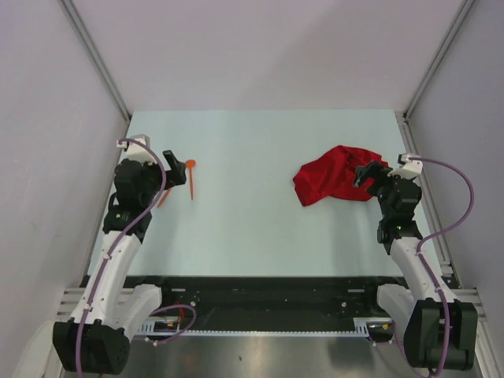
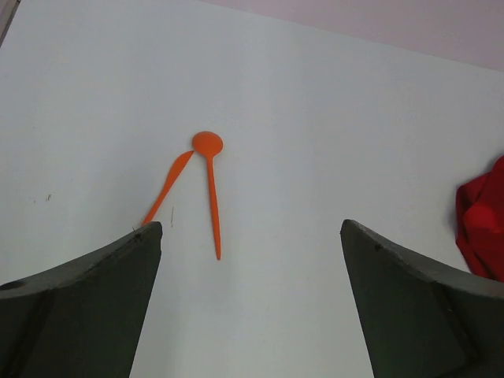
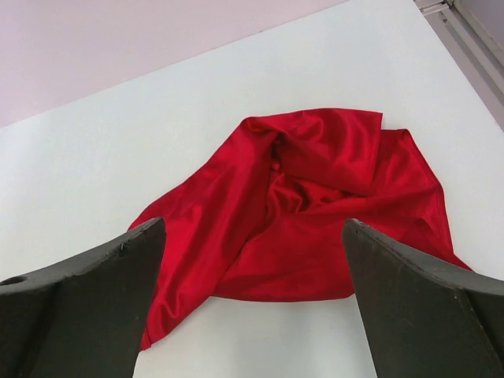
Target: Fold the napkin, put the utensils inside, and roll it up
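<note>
A red napkin (image 1: pixel 331 177) lies crumpled on the right of the white table (image 1: pixel 244 228); in the right wrist view it spreads beneath my right gripper, which is open and empty above it. On the left lie two orange utensils: a spoon (image 2: pixel 211 185) and a slimmer piece (image 2: pixel 167 185), perhaps a knife, partly hidden by the left arm in the top view. My left gripper hangs open over them with nothing between its fingers.
The middle of the table is clear. Pale walls stand at the back and sides, with metal rails along the side edges and a dark strip along the front edge.
</note>
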